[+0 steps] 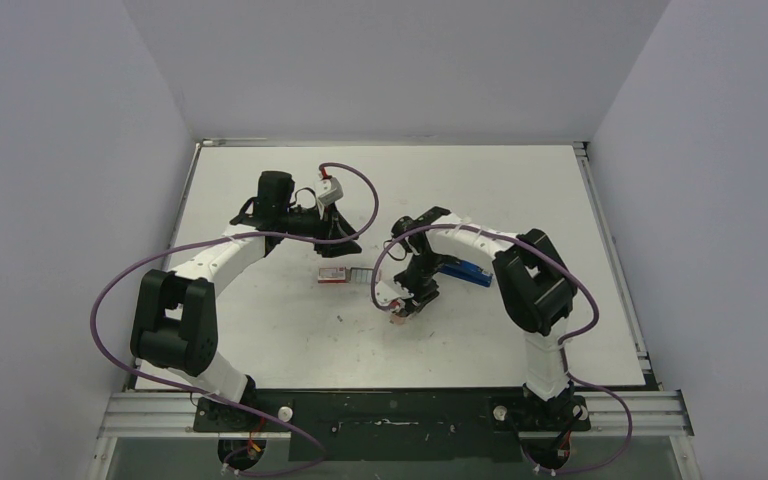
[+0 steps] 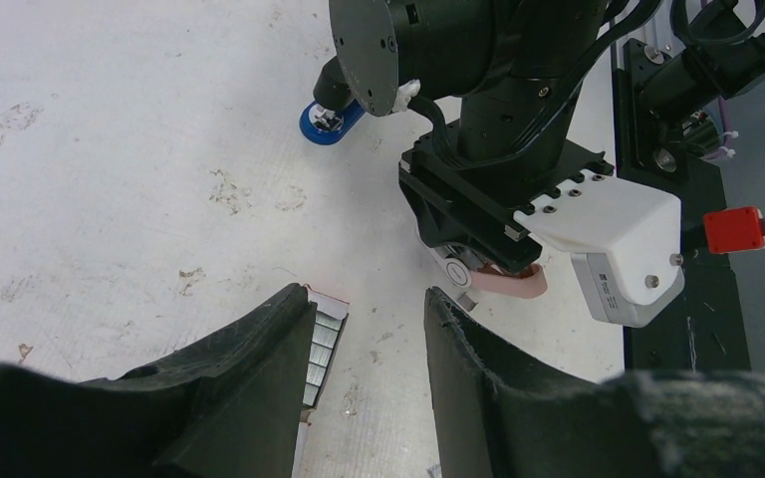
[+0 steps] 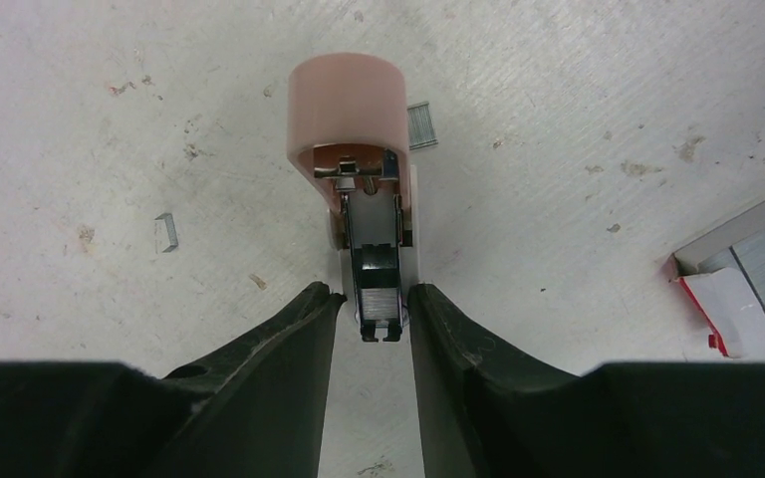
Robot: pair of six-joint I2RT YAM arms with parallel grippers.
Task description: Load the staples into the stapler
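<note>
The pink stapler [image 3: 349, 105] stands with its top swung up in the right wrist view, its metal magazine exposed. A black pusher [image 3: 379, 264] sits in the channel, with a short grey piece [image 3: 380, 302] just beyond it, perhaps staples. My right gripper is shut on the stapler's near end, one fingertip against each side. In the top view the right arm mostly hides the stapler [image 1: 398, 319]. My left gripper is open and empty, held above the table. Below it lies the tray of staple strips [image 2: 323, 344].
The red-and-white staple box [image 1: 332, 275] adjoins the tray left of the stapler. A loose strip [image 3: 421, 125] lies beside the stapler, and a small staple piece [image 3: 165, 232] lies to its left. A blue object [image 1: 468, 272] rests under the right arm. The back of the table is clear.
</note>
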